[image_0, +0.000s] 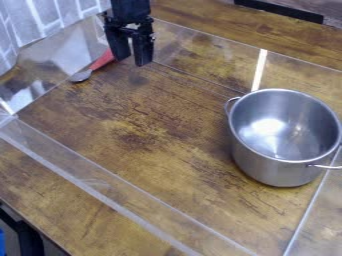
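My black gripper (130, 48) hangs at the top left, just above and beside a red-handled utensil (99, 62) with a light end, which lies near the corner of the clear-edged area. Whether the fingers are open or shut is too dark and small to tell. A large steel pot (278, 135) with two wire handles stands empty on the right.
The wooden table (140, 140) is clear in the middle and front. Clear plastic strips border the work area, and a light patterned cloth or sheet (27, 35) is at the back left.
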